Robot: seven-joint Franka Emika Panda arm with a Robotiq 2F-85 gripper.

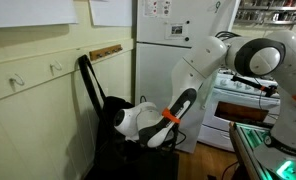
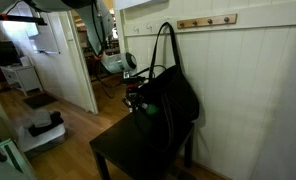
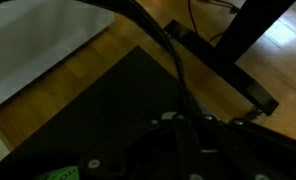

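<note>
A large black bag (image 2: pixel 170 100) stands on a low black table (image 2: pixel 118 146), against the white panelled wall. One of its straps loops tall above it. Something green (image 2: pixel 151 107) shows at the bag, and a green patch (image 3: pixel 63 174) appears at the lower left of the wrist view. There, a black strap (image 3: pixel 160 38) curves down from the top into my gripper, which appears shut on it. The dark fingers blend with the strap, so the exact grip is hard to make out. From the side, my gripper (image 2: pixel 138 103) is close beside the bag.
Wall hooks (image 1: pixel 58 67) run above the bag. A white fridge (image 1: pixel 162 75) and a stove (image 1: pixel 233 105) stand behind the arm. Wooden floor (image 2: pixel 75 133) is clear beside the table; a grey bin-like object (image 2: pixel 40 133) sits farther left.
</note>
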